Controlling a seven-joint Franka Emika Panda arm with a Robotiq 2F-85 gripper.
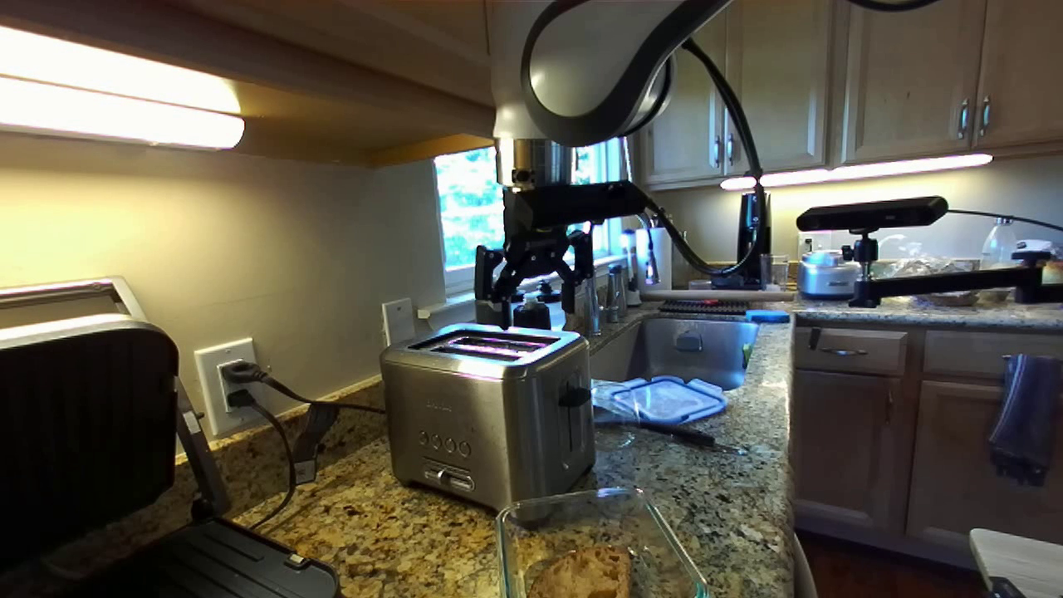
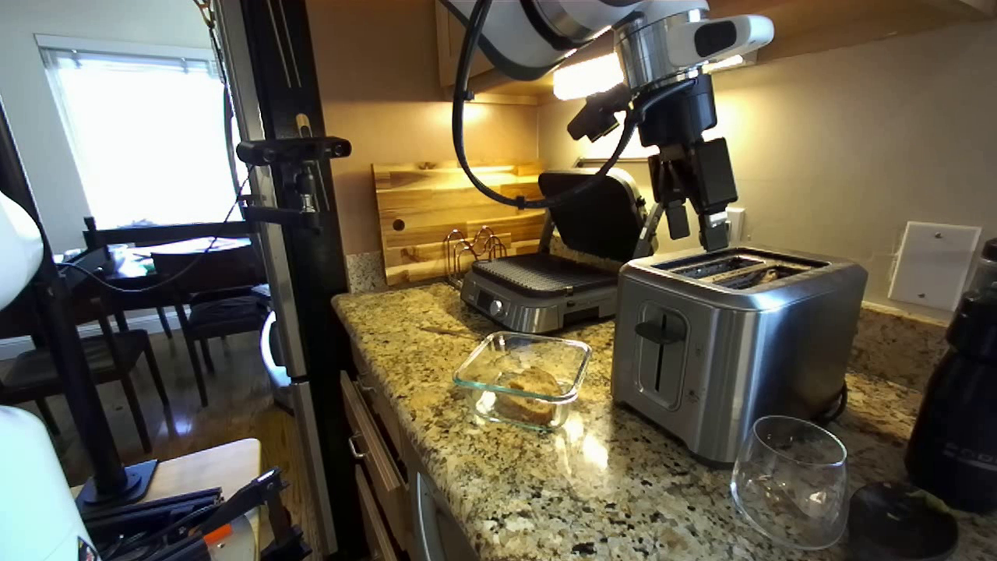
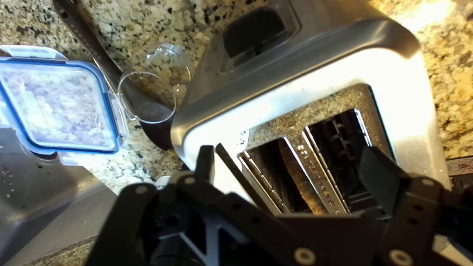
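Above the steel toaster hangs my gripper, open and pointing down. In the wrist view its two black fingers stand wide apart over the toaster's slots, with nothing held between them. A browned slice of bread is down inside one slot; the other slot looks empty. Another piece of bread lies in the square glass container on the counter beside the toaster. The toaster's black lever sits near the top of its track.
A clear drinking glass stands close to the toaster's lever end. Near it are a dark-handled utensil and a blue-rimmed lid by the sink. An open grill stands on the other side, under the cabinet.
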